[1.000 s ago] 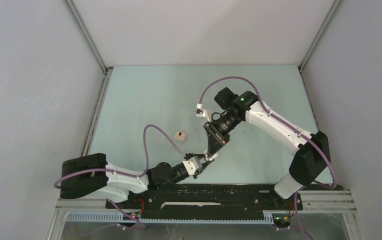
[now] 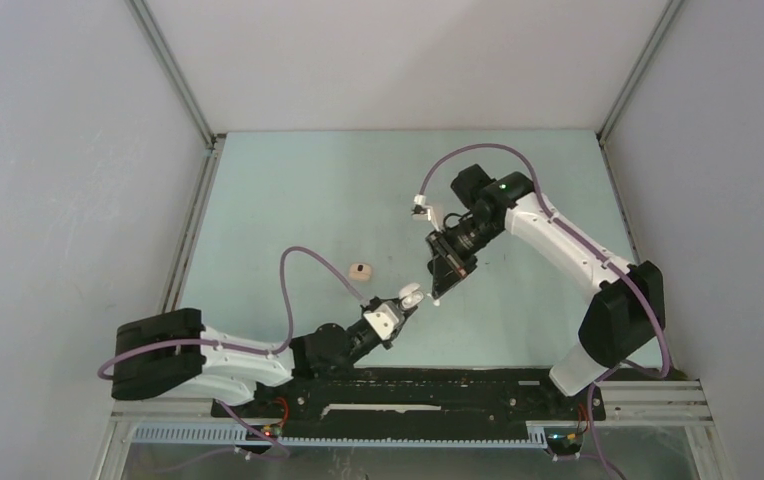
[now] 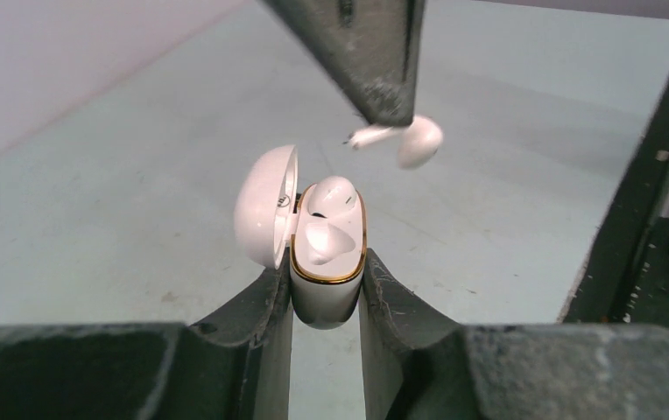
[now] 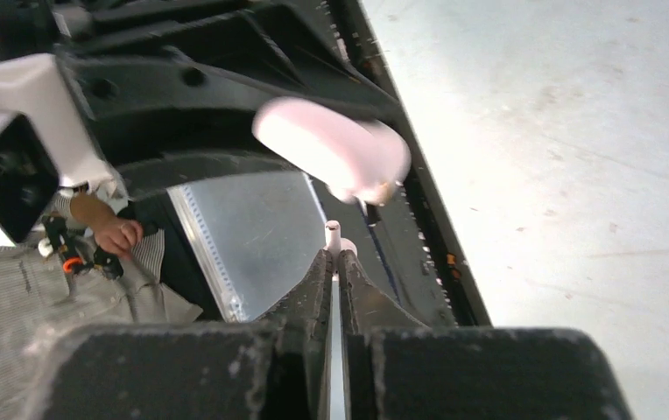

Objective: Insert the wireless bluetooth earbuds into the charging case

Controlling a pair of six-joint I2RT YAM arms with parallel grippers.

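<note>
The open white charging case (image 3: 326, 289), with a gold rim, is held upright in my left gripper; its lid (image 3: 261, 201) stands at the left. A white earbud (image 3: 419, 140) hangs from my right gripper above and beyond the case, apart from it. In the right wrist view the right gripper is shut on the earbud's thin stem, and the case is blurred above it. In the top view the two grippers meet near the middle front of the table, the right one behind and right of the left.
A small light pinkish block (image 2: 360, 272) lies on the table (image 2: 288, 190) left of the grippers. The rear and left of the table are clear. The dark front edge runs just below the left gripper.
My right gripper has moved back and to the right, away from over the case, with the earbud. The left gripper and case have shifted slightly left and back.
</note>
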